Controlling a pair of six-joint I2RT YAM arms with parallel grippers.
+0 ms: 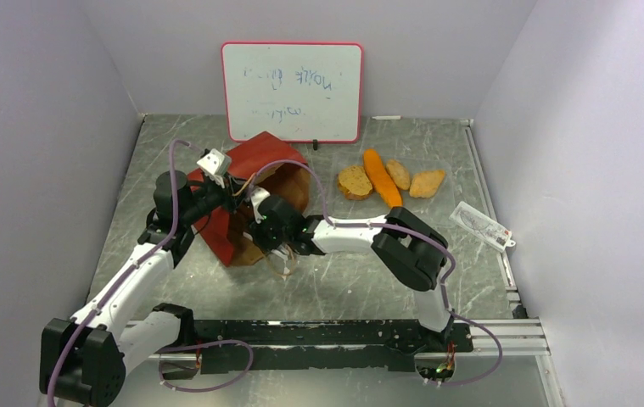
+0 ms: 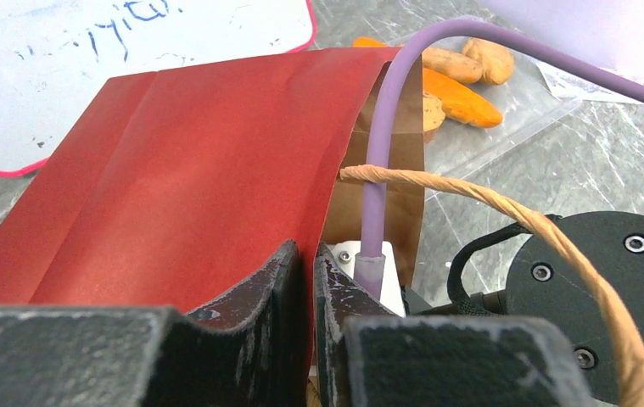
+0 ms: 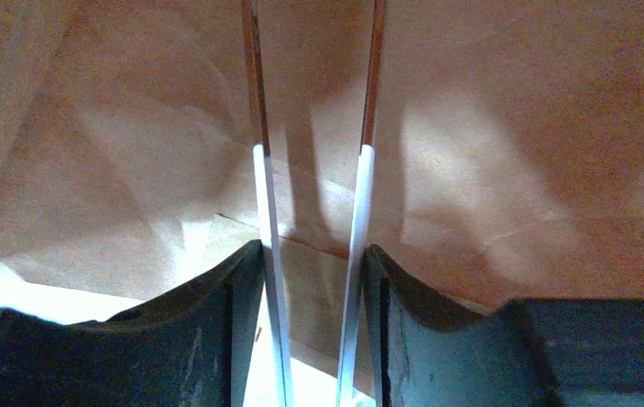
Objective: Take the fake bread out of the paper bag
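Observation:
The red paper bag [image 1: 263, 151] lies on its side with its brown mouth toward the right. My left gripper is shut on the edge of the bag, the red wall between its fingers. My right gripper reaches into the mouth, its fingers part open and apart. Between and beyond them, two thin straight strips [image 3: 269, 220], white below and brown above, run across brown paper; what they are I cannot tell. No bread shows inside the bag, and much of its interior is hidden from above.
On a clear sheet at the right lie a bread slice [image 1: 355, 182], a long orange item [image 1: 381, 178] and two light brown pieces. A whiteboard [image 1: 293, 91] stands behind. A twisted paper handle [image 2: 471, 191] crosses near the purple cable [image 2: 382, 144]. Front right tabletop is clear.

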